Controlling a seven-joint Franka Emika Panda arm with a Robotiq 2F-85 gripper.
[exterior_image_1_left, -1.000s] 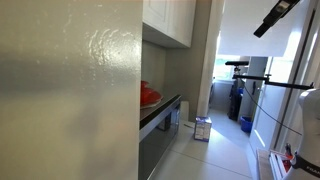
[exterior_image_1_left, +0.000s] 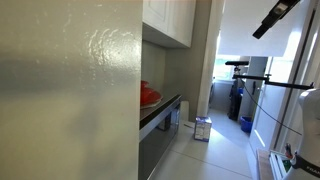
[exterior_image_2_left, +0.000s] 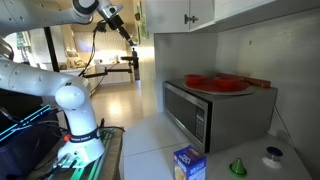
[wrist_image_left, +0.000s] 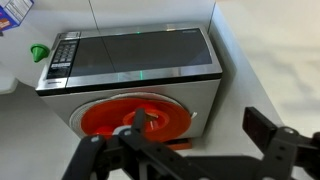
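Note:
My gripper shows at the bottom of the wrist view, its dark fingers spread apart and nothing visible between them. In exterior view 2 the gripper (exterior_image_2_left: 134, 58) hangs high at the left, well away from the counter objects. A silver microwave (exterior_image_2_left: 190, 115) stands on the white counter, with a red plate (exterior_image_2_left: 222, 89) and red dishes on top. The wrist view looks down on the microwave (wrist_image_left: 137, 52) and the round red plate (wrist_image_left: 177, 122); the fingers partly cover the near side.
A blue and white box (exterior_image_2_left: 188, 163), a small green cone (exterior_image_2_left: 238, 167) and a small dark-topped jar (exterior_image_2_left: 272, 156) stand in front of the microwave. White cabinets (exterior_image_2_left: 190, 17) hang above. The counter (exterior_image_2_left: 150, 155) is bare left of the box.

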